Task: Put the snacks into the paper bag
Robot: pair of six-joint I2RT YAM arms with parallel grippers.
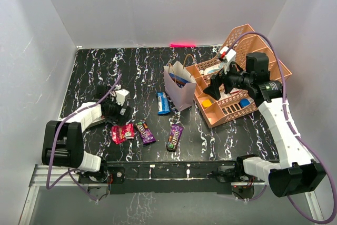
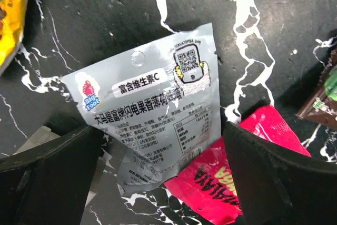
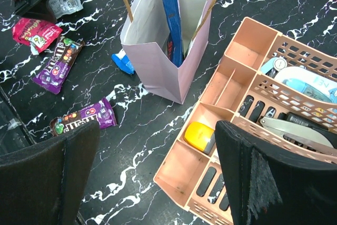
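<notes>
In the left wrist view a silver snack pouch [image 2: 158, 104] lies flat between the spread fingers of my left gripper, which is open. A red packet [image 2: 210, 183] touches the pouch's lower right side. A yellow packet [image 2: 10, 14] shows at the upper left. The paper bag [image 1: 180, 90] stands upright mid-table, with a blue item [image 3: 172, 22] inside it. Around the bag on the table are a blue packet [image 1: 162, 103] and two purple packets [image 1: 145, 132] [image 1: 175, 137]. Above the orange organizer, my right gripper [image 1: 210, 89] hangs open and empty.
The orange organizer [image 3: 174, 183] with tools and small items fills the right side. A pale box [image 2: 39, 146] lies by the left gripper. The bright pink item [image 1: 182, 45] sits at the back edge. Bare table shows behind the left arm.
</notes>
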